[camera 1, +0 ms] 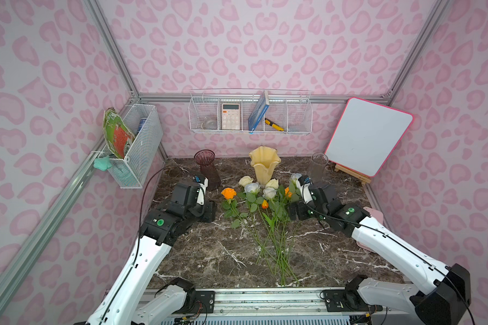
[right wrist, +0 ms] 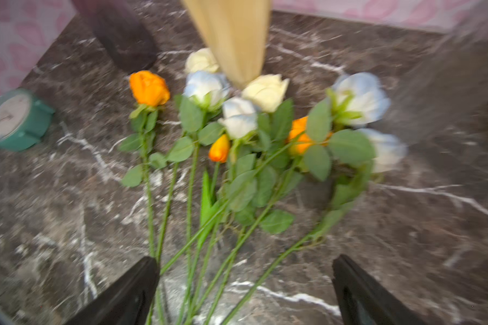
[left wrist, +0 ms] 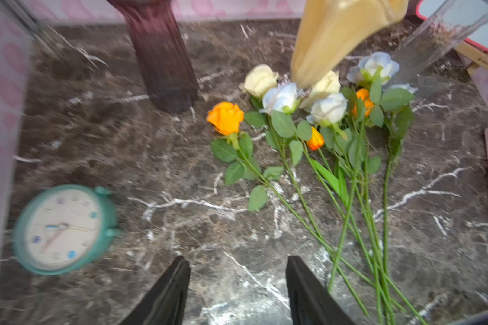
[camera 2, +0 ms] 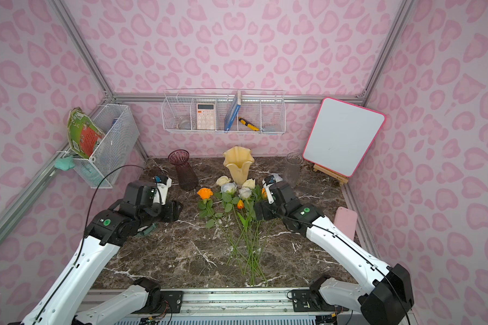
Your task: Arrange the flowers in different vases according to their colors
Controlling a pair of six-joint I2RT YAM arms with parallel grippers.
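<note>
Roses and tulips, orange (left wrist: pixel 224 116), white-blue (left wrist: pixel 327 111) and cream (left wrist: pixel 259 81), lie mid-table with stems toward the front. Behind them stand a purple vase (camera 1: pixel 209 172), a wavy yellow vase (camera 1: pixel 264 162) and a clear vase (camera 2: pixel 291 169). My left gripper hangs above the table left of the flowers, fingers apart with nothing between. My right gripper is open over the right side of the flowers, empty.
A teal clock (left wrist: pixel 66 227) lies at the left, a pink case (camera 2: pixel 344 221) at the right. A whiteboard (camera 1: pixel 368 135) leans at the back right; wire baskets (camera 1: pixel 298 116) hang on the walls. The front left table is clear.
</note>
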